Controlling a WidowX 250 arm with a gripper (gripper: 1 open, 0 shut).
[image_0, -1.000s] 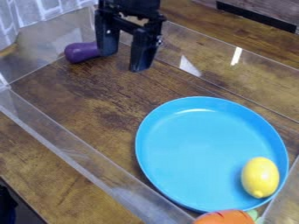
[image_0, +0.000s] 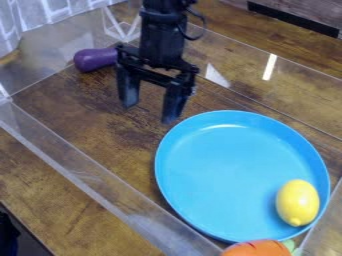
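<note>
My black gripper (image_0: 152, 92) hangs over the bare wood just behind the blue plate, its two fingers spread apart with nothing seen between them. The blue plate (image_0: 221, 170) fills the lower right, with a yellow lemon (image_0: 297, 202) on its right part. An orange object (image_0: 251, 249) at the bottom edge is partly cut off. A purple object (image_0: 95, 59), like an eggplant, lies at the back left, partly behind the arm.
Clear plastic walls run along the left, back and near sides of the wooden surface (image_0: 74, 130). The wood left of the plate and at the back right is clear.
My gripper has come forward and down in the view, toward the blue plate. The plate, lemon, orange object and purple object have not visibly moved.
</note>
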